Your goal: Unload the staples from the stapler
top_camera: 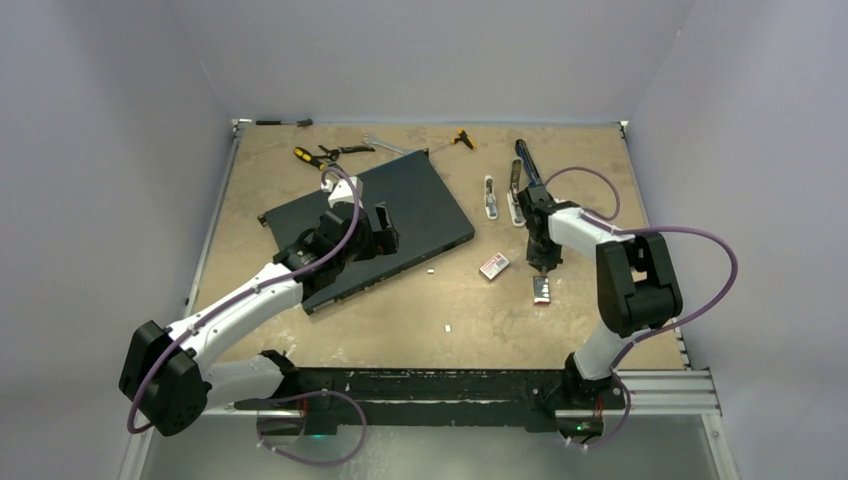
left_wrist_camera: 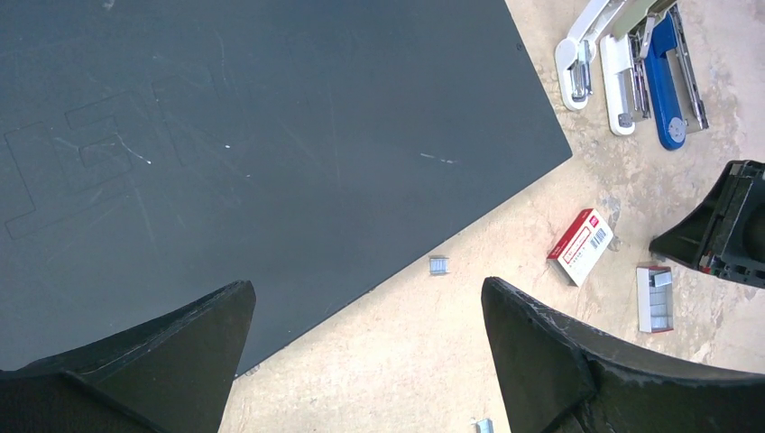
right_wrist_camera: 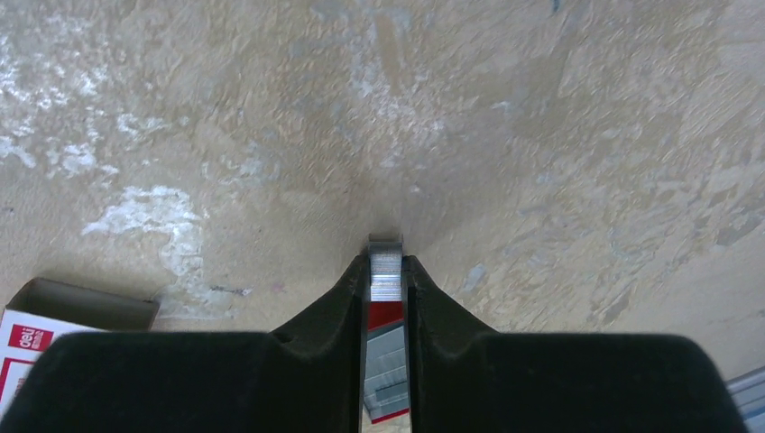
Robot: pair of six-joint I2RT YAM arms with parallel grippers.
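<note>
My right gripper [top_camera: 545,262] is shut on a small silver staple strip [right_wrist_camera: 385,275], low above the rim of the open staple box [top_camera: 541,290], which shows red edges and more strips inside. An empty red-and-white staple box [left_wrist_camera: 581,245] sleeve lies left of it. Three staplers stand behind: a small white one [top_camera: 490,197], a longer white one [left_wrist_camera: 616,81] and a blue one [left_wrist_camera: 664,90]. My left gripper hangs open over the dark board's near part, nothing between its fingers.
A large dark board [top_camera: 410,200] covers the left of the table. Tools, including pliers [top_camera: 335,152] and a wrench [top_camera: 385,141], lie along the back. Loose staple strips [left_wrist_camera: 438,266] lie on the bare front table.
</note>
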